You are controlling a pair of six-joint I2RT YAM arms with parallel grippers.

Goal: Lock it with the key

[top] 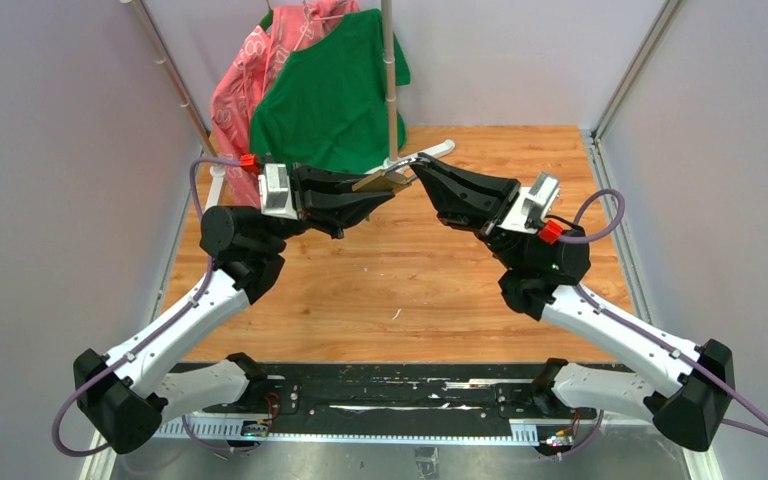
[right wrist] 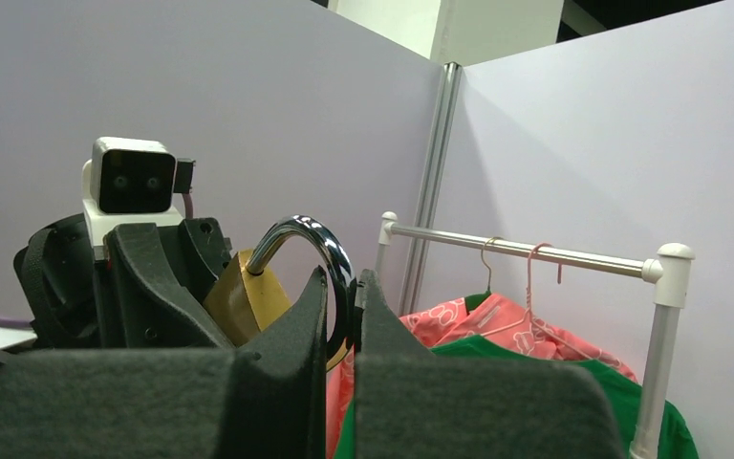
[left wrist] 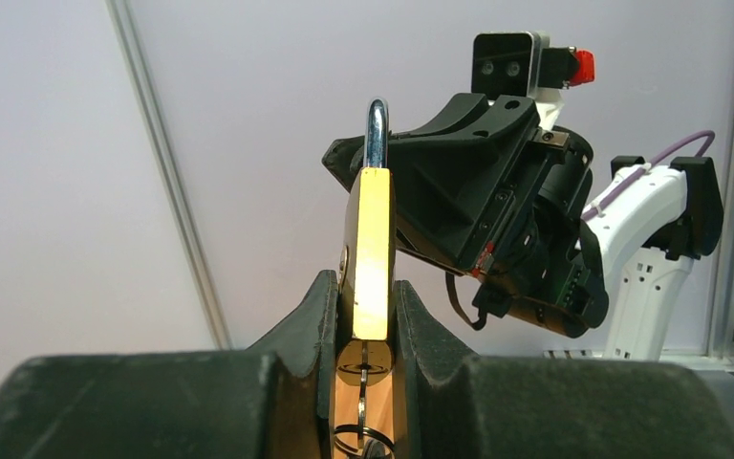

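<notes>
A brass padlock (top: 384, 182) is held up between the two arms over the wooden table. My left gripper is shut on its body, one finger on each flat side. From the body's lower end hangs the key with its ring (left wrist: 363, 438), only partly visible between the fingers. The steel shackle (right wrist: 312, 229) arches out of the body, and my right gripper is shut on its curved part. Whether both shackle legs sit in the body cannot be told, as the right fingers hide part of it.
Behind the grippers a clothes rack (right wrist: 545, 254) carries a green shirt (top: 330, 100) and a pink garment (top: 238, 100). The rack's white foot (top: 430, 152) lies close behind the padlock. The wooden table (top: 400, 290) in front is clear.
</notes>
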